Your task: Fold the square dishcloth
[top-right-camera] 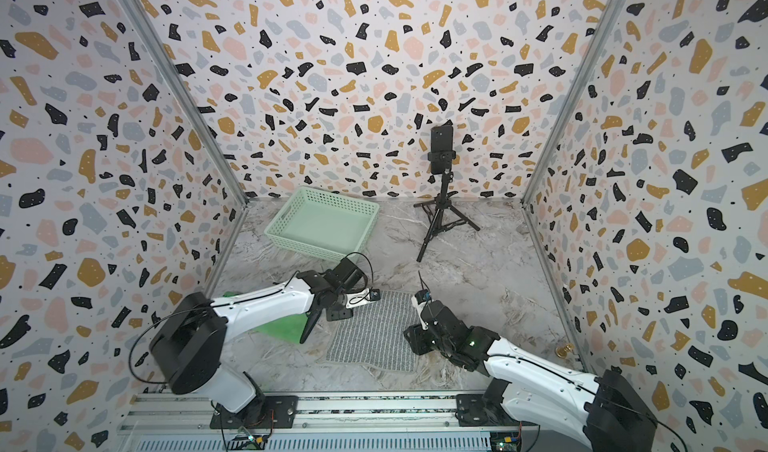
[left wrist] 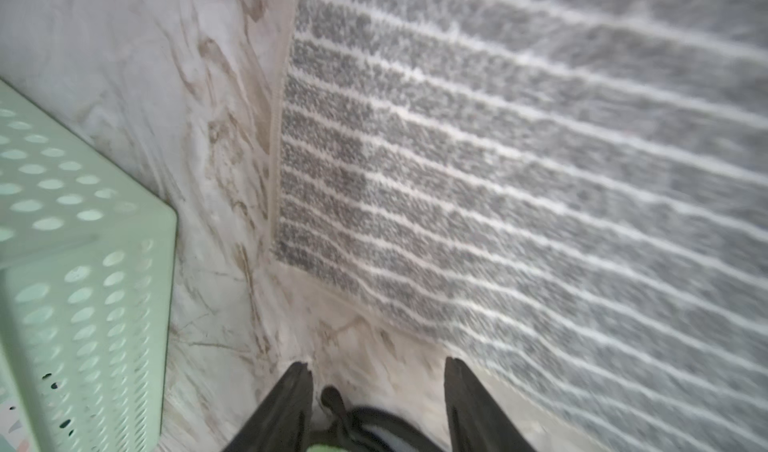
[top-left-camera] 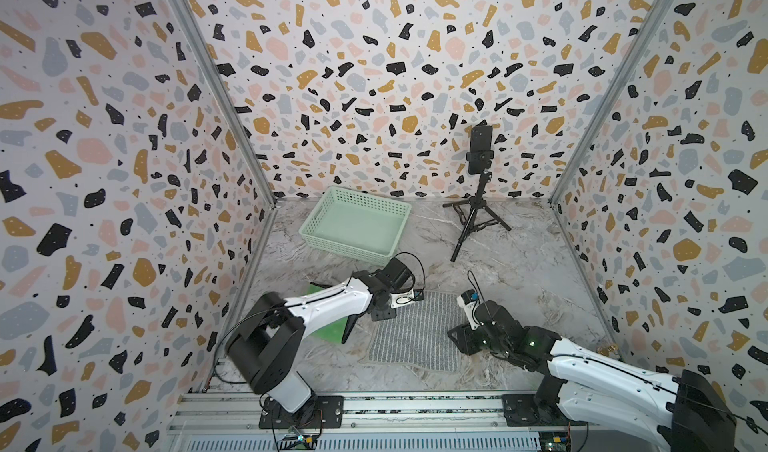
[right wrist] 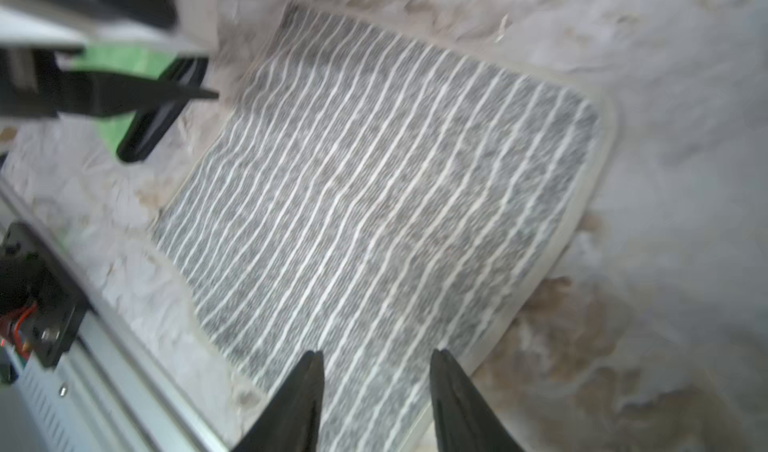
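The grey dishcloth with white stripes [top-left-camera: 408,332] lies spread flat on the marble table, its hem slightly wavy. My left gripper is open above the cloth's upper-left area; in the left wrist view the cloth's corner is beyond the fingertips. My right gripper hovers over the cloth's right side, fingers apart with nothing gripped between them; in the right wrist view most of the cloth is in sight beneath it.
A mint plastic basket [top-left-camera: 355,221] stands at the back left, a black tripod [top-left-camera: 480,208] at the back right. A green item [top-right-camera: 280,328] with black parts lies left of the cloth. The right of the table has a small gold item near the wall.
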